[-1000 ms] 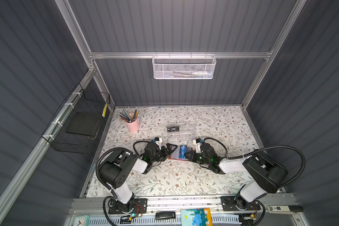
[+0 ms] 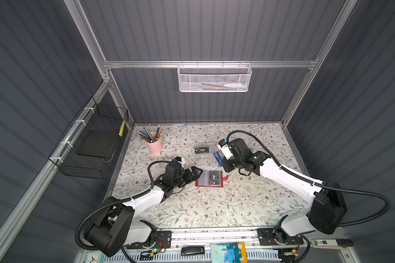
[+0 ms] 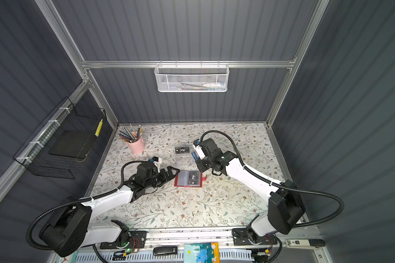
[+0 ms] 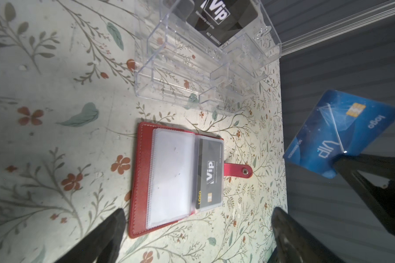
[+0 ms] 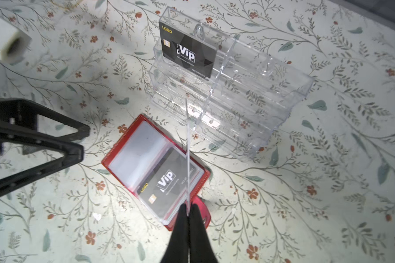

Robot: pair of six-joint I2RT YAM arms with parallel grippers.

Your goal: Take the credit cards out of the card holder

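A blue card is pinched at one edge by my right gripper, held up in the air and seen edge-on in the right wrist view. The red card holder (image 4: pixel 138 184) lies opened flat on the table, its left sleeve clear and empty-looking. A dark Vip card (image 4: pixel 209 173) sits in its right sleeve. Left of the holder, my left gripper stands open with nothing between its fingers. Behind the holder is a clear acrylic rack (image 5: pixel 245 100), with another dark Vip card (image 5: pixel 188 50) in its upper left slot.
A pink cup of pencils (image 2: pixel 154 146) stands at the back left. A black wire basket (image 2: pixel 92 144) hangs on the left wall and a white mesh basket (image 2: pixel 215 81) on the back wall. Table to the right and in front is free.
My right gripper has lifted the blue card off the holder and carried it back toward the rack, uncovering the dark card. The left arm has shifted slightly.
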